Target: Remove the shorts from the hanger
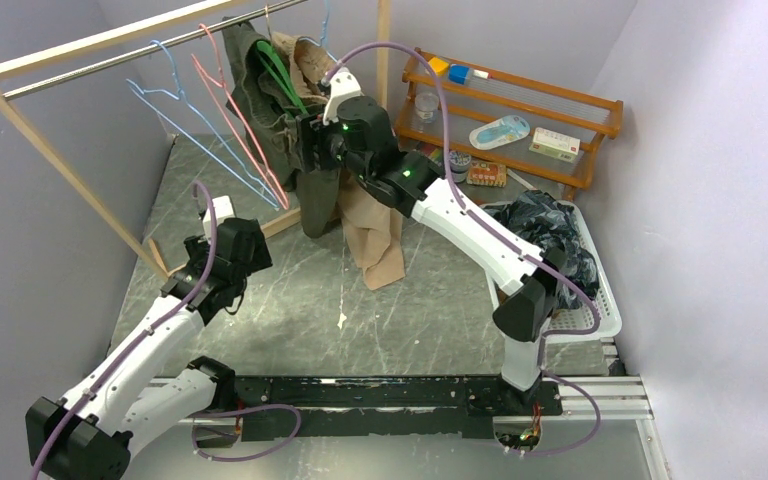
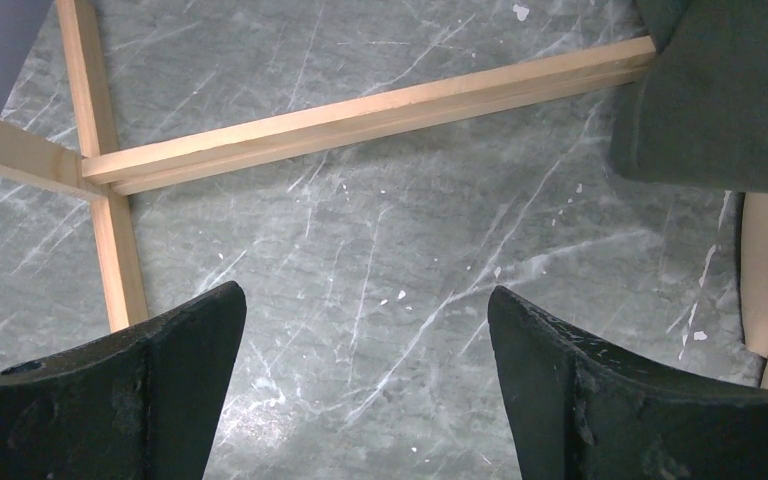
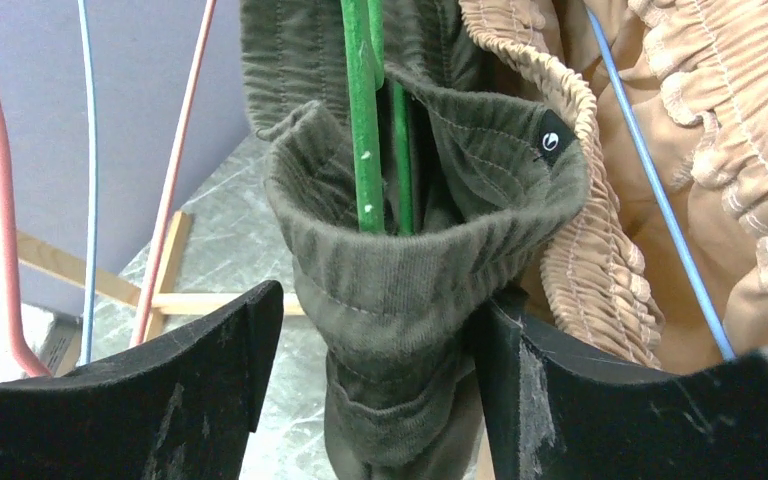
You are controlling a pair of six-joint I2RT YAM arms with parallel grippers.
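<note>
Dark green shorts (image 3: 385, 290) hang from a green hanger (image 3: 365, 150), whose arms drop inside the bunched waistband in the right wrist view. My right gripper stands open with its fingers either side of that waistband; the right finger lies close against the cloth, and whether it touches cannot be told. From above, the same gripper is at the front of the shorts (image 1: 260, 110), its tips partly hidden. My left gripper is open and empty over the grey floor, left of the shorts' dark leg (image 2: 730, 100).
Beige trousers (image 1: 372, 235) hang right behind the shorts, near a blue hanger (image 3: 660, 190). Empty pink (image 1: 250, 130) and blue (image 1: 195, 115) hangers hang to the left on the rail (image 1: 110, 62). A white basket (image 1: 600, 285) and wooden shelf (image 1: 600, 120) stand at right.
</note>
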